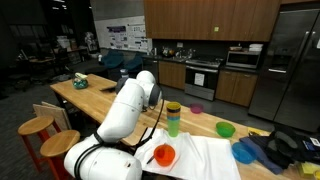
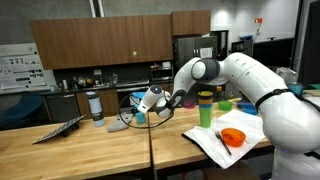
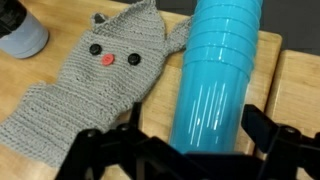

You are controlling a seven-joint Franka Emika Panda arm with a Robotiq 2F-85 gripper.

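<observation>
A stack of nested blue cups [image 3: 213, 85] fills the middle of the wrist view, its near end lying between the fingers of my gripper. The fingers stand open, with a dark fingertip on each side of the stack; whether either touches it is unclear. Left of the cups, a grey knitted piece [image 3: 100, 75] with two dark eyes and a red nose lies flat on the wooden table. In exterior view 2 my gripper [image 2: 141, 105] is low over the far part of the table, with a bit of blue cup [image 2: 140, 117] showing below it.
A light grey bottle with a dark cap [image 2: 95, 103] stands left of the gripper. Nearer the arm's base are a yellow-and-green cup stack [image 1: 173, 120], an orange bowl [image 1: 164, 155] on a white cloth [image 1: 205, 155], a green bowl [image 1: 225, 129] and a blue bowl [image 1: 244, 152]. The table's left stretch is mostly clear.
</observation>
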